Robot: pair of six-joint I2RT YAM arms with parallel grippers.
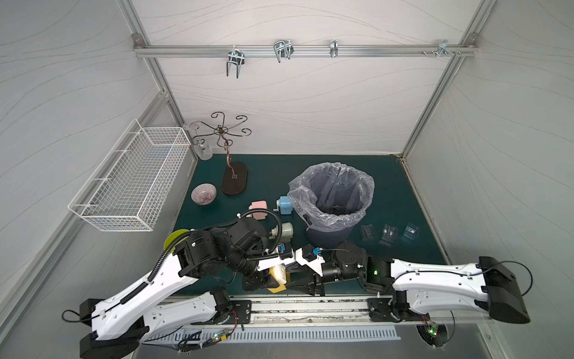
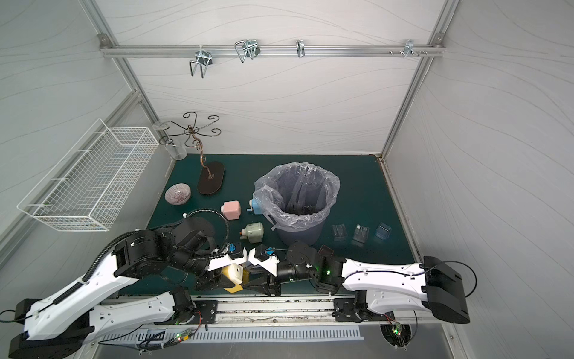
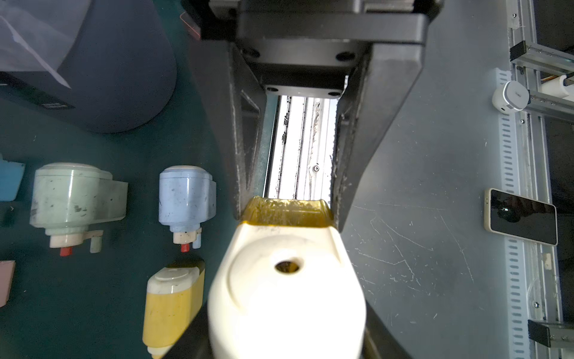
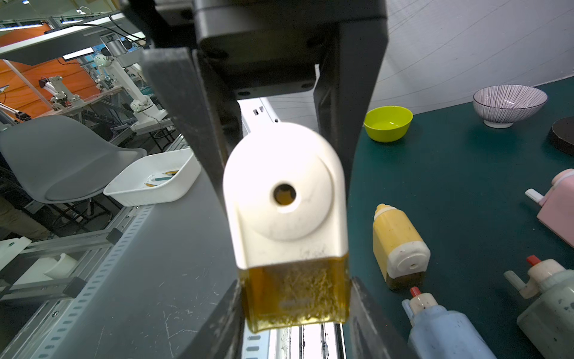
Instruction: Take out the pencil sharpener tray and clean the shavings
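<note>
A cream-and-yellow sharpener (image 3: 285,299) is held in the air between both grippers, with its translucent amber tray (image 4: 294,290) facing right. My left gripper (image 1: 269,278) is shut on it. My right gripper (image 1: 293,281) reaches round the tray end; whether its fingers grip the tray is hard to tell. Another yellow sharpener (image 4: 395,245), a pale blue one (image 3: 185,197), a green one (image 3: 80,203) and a pink one (image 2: 230,209) rest on the mat.
A lined trash bin (image 2: 297,222) stands centre right, with several clear trays (image 1: 388,233) beside it. A striped bowl (image 1: 203,193), a metal stand (image 1: 234,178) and a lime bowl (image 4: 387,124) are at the left, below a wire basket (image 1: 128,179).
</note>
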